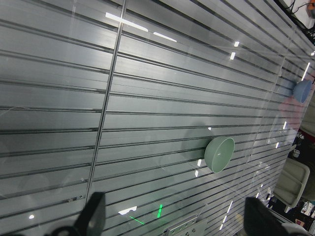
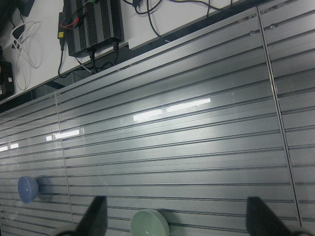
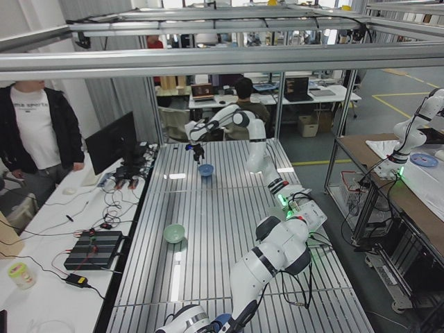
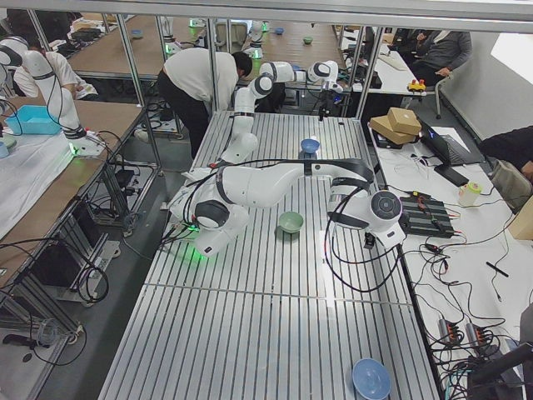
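A green bowl (image 3: 173, 233) (image 4: 291, 222) (image 1: 219, 154) (image 2: 149, 223) sits on the slatted metal table. A blue bowl (image 3: 205, 170) (image 4: 309, 145) stands toward one end of the table; another blue bowl (image 4: 371, 379) lies at the opposite end. One gripper (image 3: 196, 149) hangs above the farther blue bowl in the camera left view. In the left wrist view my left gripper is over bare slats, its fingertips far apart. My right gripper also has its fingertips wide apart, with the green bowl lying beyond them in the image.
Desks with cables, a black power unit (image 3: 92, 251) and a monitor (image 3: 111, 142) run along the table's side. A person (image 3: 31, 132) stands beside them. Much of the slatted table is bare. Both arms reach over it.
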